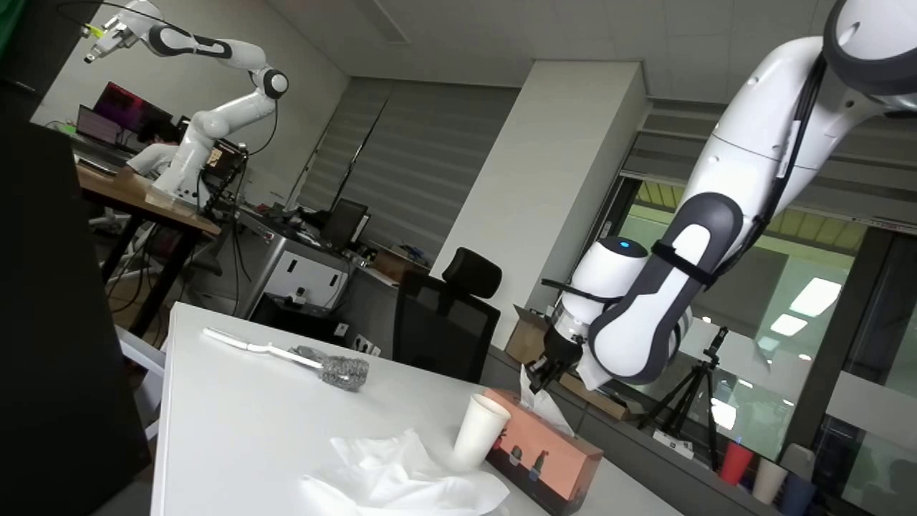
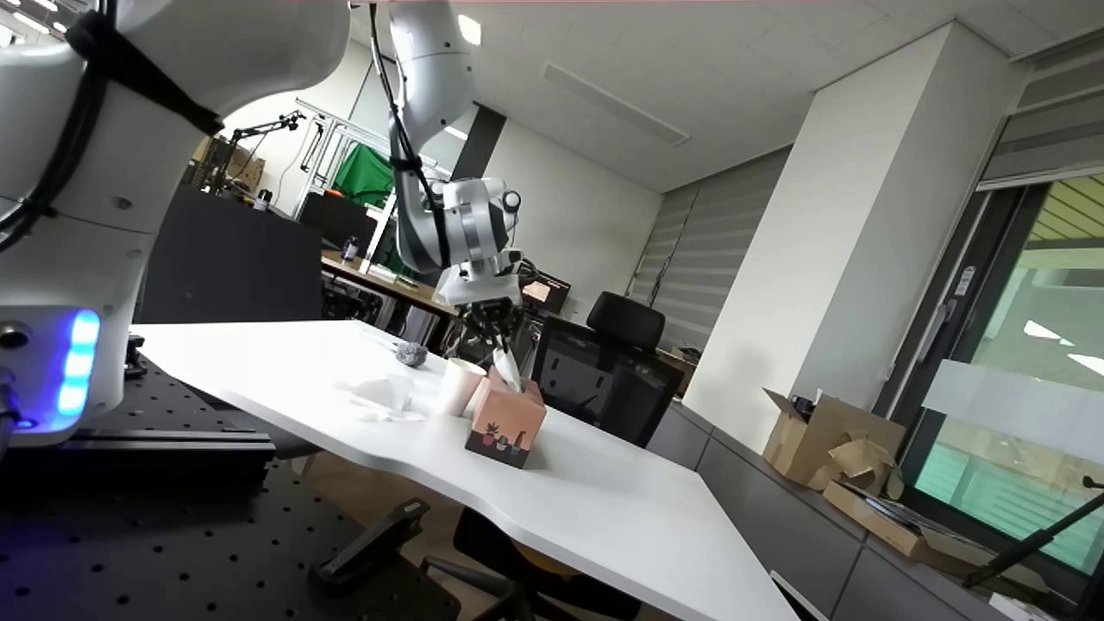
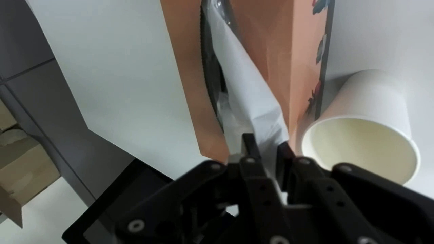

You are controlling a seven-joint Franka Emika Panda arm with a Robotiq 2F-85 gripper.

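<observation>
A salmon-coloured tissue box point(image 1: 541, 438) with cactus pictures stands on the white table, a white tissue point(image 3: 248, 81) rising from its slot. My gripper is over the box; its black fingers stand part open, a little apart, and the tissue's upper end lies between them. Whether they pinch it is not clear. In exterior view 2 the gripper point(image 2: 498, 336) is right above the tissue. Beside the box, a white paper cup point(image 3: 362, 134) stands close to the fingers.
Crumpled white tissue point(image 1: 400, 477) lies on the table near the cup. Farther off is a grey-headed brush point(image 1: 344, 371) with a white handle. An office chair point(image 2: 600, 373) stands behind the table. Bare tabletop point(image 2: 590, 507) extends past the box.
</observation>
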